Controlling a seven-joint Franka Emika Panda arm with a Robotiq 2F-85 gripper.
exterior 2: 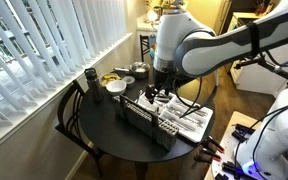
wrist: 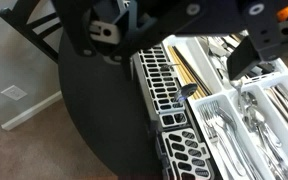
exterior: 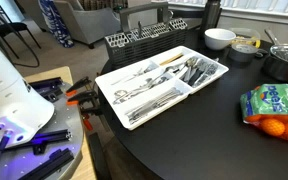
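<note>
In the wrist view my gripper fills the top, dark and close to the camera, with its fingers spread apart and nothing seen held between them. Below it lies a white cutlery tray with forks, spoons and other metal utensils sorted into compartments. Beside the tray runs a slotted rack, and the dark head of a utensil shows over its edge. The tray lies flat on the black table in exterior view 1, where the gripper is out of frame. Exterior view 2 has the arm over the rack and tray, the fingertips unclear.
A white bowl, a pot and a black canister stand at the back. On the right is a green bag with oranges. The front of the black table is bare.
</note>
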